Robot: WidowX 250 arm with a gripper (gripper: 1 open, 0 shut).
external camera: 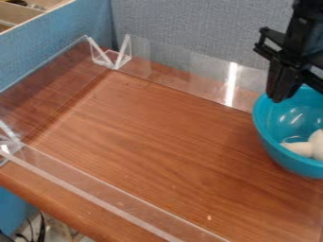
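Note:
My black gripper [280, 91] is at the upper right, just over the back rim of a blue bowl [284, 162], with its fingertips close together and nothing visible between them. The bowl rests on the wooden table at the right and holds a white object [307, 147], partly cut off by the frame edge.
The wooden table [145, 142] is clear in the middle and left. Clear low walls [171, 65] run along its back, left and front edges, with white corner brackets. Grey padding stands behind, blue padding at the left.

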